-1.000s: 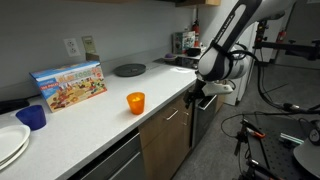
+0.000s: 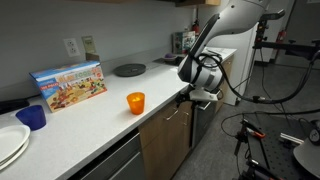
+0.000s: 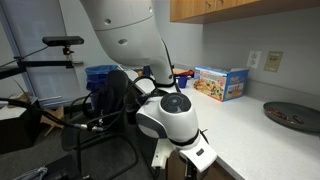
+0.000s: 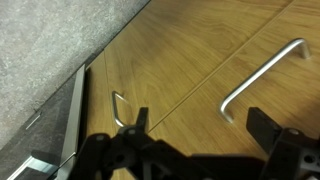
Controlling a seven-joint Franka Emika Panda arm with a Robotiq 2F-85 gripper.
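Note:
My gripper is open, its two dark fingers spread wide in the wrist view with nothing gripped. Ahead of it are wooden cabinet fronts [image 4: 160,60] divided by a thin seam. One silver bar handle [image 4: 262,76] slants across the right front, its lower end lying between the fingers as seen from the wrist. A second handle [image 4: 118,108] shows on the left front, near the left finger. From the side, the gripper [image 2: 183,97] is at the cabinet face just under the counter edge. Exterior view 2 shows mainly the white arm [image 3: 178,125]; the fingers are hidden there.
On the white counter [image 2: 105,130] stand an orange cup [image 2: 136,103], a blue cup [image 2: 32,117], a cereal-style box [image 2: 68,83] and white plates [image 2: 12,141]. A dark pan [image 2: 130,70] lies farther back. Floor space before the cabinets is free.
The arm has shifted left along the cabinet fronts, bringing the gripper closer to them. The counter items have stayed put.

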